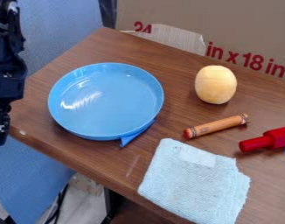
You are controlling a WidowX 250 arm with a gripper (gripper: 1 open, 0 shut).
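A blue plate (105,98) rests on the wooden table's left part, with a blue triangular piece poking out from under its front right rim. Right of it are a pale yellow bread roll (215,84), an orange crayon-like stick (215,125) and a red rolling pin (267,140) cut off by the right edge. A folded light-blue cloth (191,182) lies at the front. My black gripper is at the far left edge, left of the plate and mostly out of frame; whether it is open or shut is unclear.
A cardboard box (226,26) stands behind the table (98,166). The table's left edge runs diagonally beside the plate, with blue material beyond it. Bare wood shows between plate and roll.
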